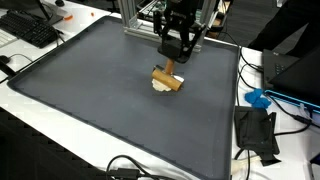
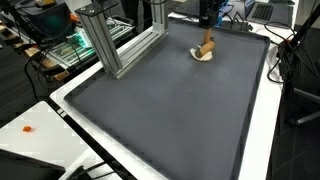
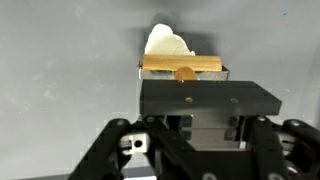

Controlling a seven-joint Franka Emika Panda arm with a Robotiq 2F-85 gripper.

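A wooden mallet-like tool hangs head-down below my gripper, its handle running up toward the fingers. The gripper is shut on this tool, though a broad black piece hides most of the grip in the wrist view. In that view, the tool's wooden bar lies crosswise beyond the black piece. A cream, roundish flat piece lies on the dark grey table under the tool. In exterior view 1 the wooden head covers part of the cream piece; whether they touch, I cannot tell.
Most of the grey table is clear. A silver-grey frame stands at its edge. Beyond the table lie a keyboard, a blue object and a black item with cables.
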